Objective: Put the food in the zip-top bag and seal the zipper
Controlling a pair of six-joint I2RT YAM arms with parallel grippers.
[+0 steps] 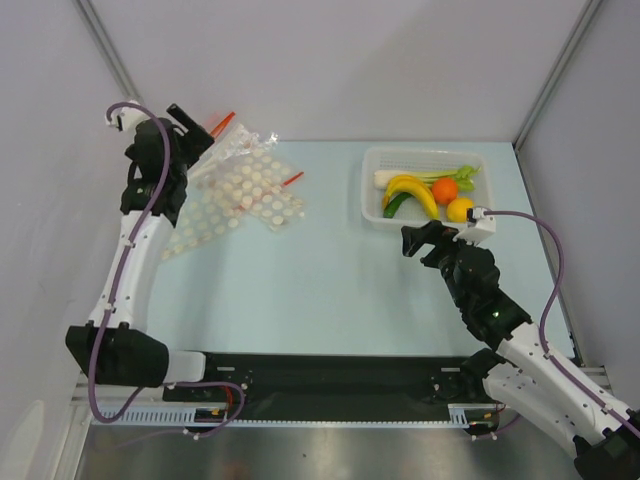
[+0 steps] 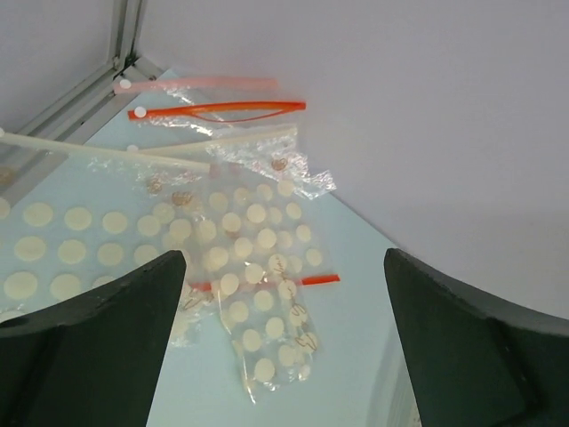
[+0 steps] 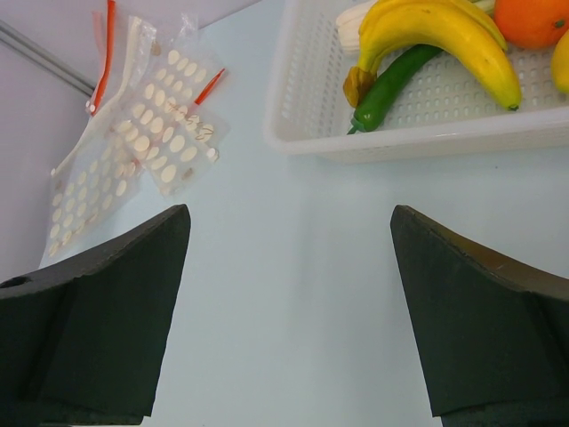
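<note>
Several clear zip top bags with cream dots lie overlapping at the back left, among them a small bag (image 2: pixel 267 320) with a red zipper strip (image 2: pixel 320 279). Behind them is a bag with an orange zipper (image 2: pixel 218 108). My left gripper is open above the bags, nothing between its fingers. The food rests in a white basket (image 1: pixel 365 200): bananas (image 1: pixel 412 191), a green vegetable (image 3: pixel 391 91), celery (image 1: pixel 468 174), an orange fruit (image 1: pixel 444 190) and a yellow fruit (image 1: pixel 460 209). Just in front of the basket, my right gripper stands open and empty.
The middle of the pale blue table (image 1: pixel 290 290) is clear. Grey walls (image 1: pixel 330 70) close it in at the back and both sides. A dark rail (image 1: pixel 330 380) runs along the front edge.
</note>
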